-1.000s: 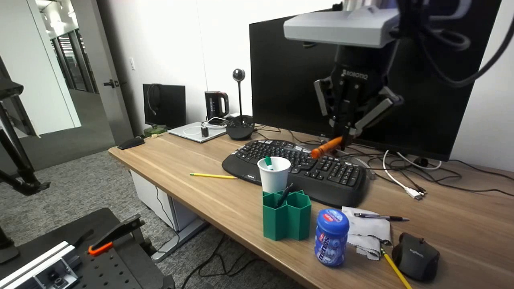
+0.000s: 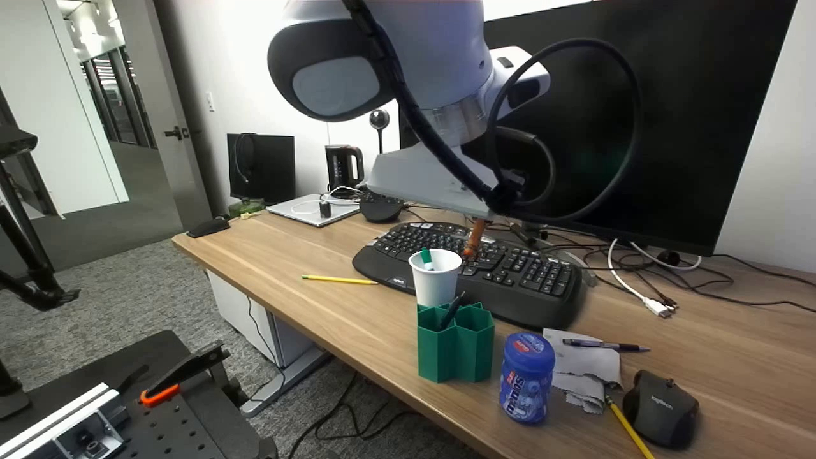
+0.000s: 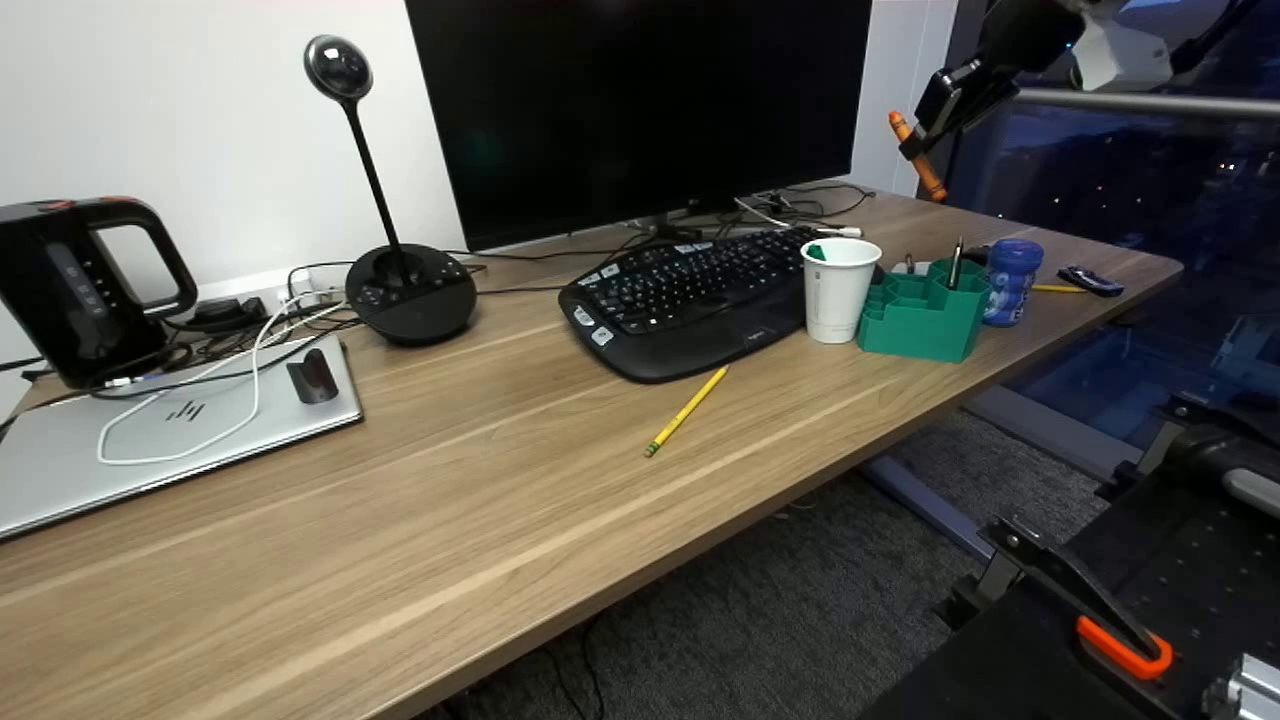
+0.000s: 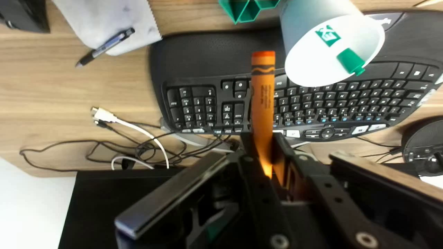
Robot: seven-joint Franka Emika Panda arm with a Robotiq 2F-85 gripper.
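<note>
An orange crayon (image 4: 262, 99) is pinched between the fingers of my gripper, one end sticking out well past the fingertips. In exterior view 2 the crayon (image 3: 919, 162) hangs tilted in the air, off the desk. Exterior view 1 shows only a short piece of the crayon (image 2: 473, 238) beneath the arm, which hides the fingers there. The white paper cup (image 2: 436, 276) stands upright with a green-capped marker (image 2: 426, 259) inside. Beside the cup is the green pen holder (image 2: 456, 345), with a dark pen in it.
A black keyboard (image 2: 489, 264) lies behind the cup, before the large monitor. A blue gum jar (image 2: 527, 377), a grey cloth (image 2: 570, 356) with a pen (image 2: 605, 345), and a mouse (image 2: 660, 408) sit to the right. The desk's left side is mostly clear around a yellow pencil (image 3: 685, 412).
In exterior view 1 the arm has moved left and turned, carrying the crayon leftward over the keyboard. The gripper's fingers, visible earlier, are now hidden. The things on the desk have not moved.
</note>
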